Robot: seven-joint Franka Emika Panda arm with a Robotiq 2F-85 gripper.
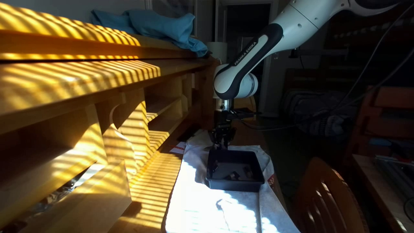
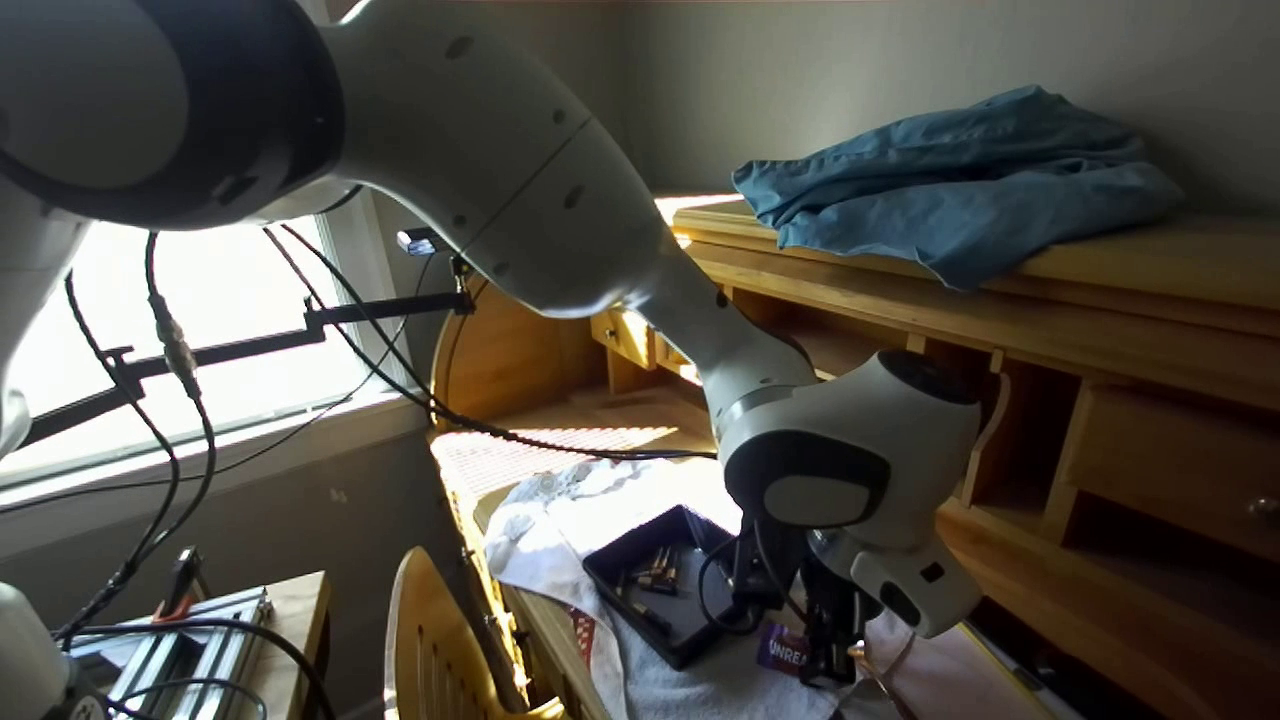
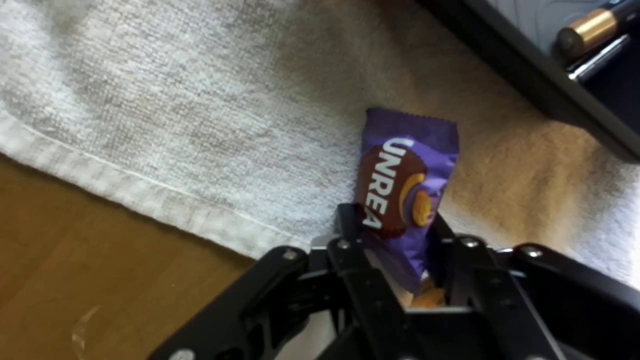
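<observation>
A purple snack packet [image 3: 390, 186] with "UNREA" on it lies over the pale towel, its lower end between the fingers of my gripper. One fingertip [image 3: 348, 219] is against or very near its left edge; the other is partly covered by its right side. Whether the pads are pressing on it I cannot tell. In the second exterior view the packet [image 2: 783, 648] shows beside the dark gripper, near the black tray [image 2: 681, 658]. The first exterior view has the gripper [image 1: 222, 145] low behind the tray, its fingertips too dark to make out.
Batteries [image 2: 657, 571] and other small dark items lie in the tray, whose wall [image 3: 510, 60] is close to the packet at upper right. The towel [image 3: 198, 108] is bare to the left. Desk shelving [image 1: 167, 105] lines one side; a wooden chair [image 1: 330, 198] stands opposite.
</observation>
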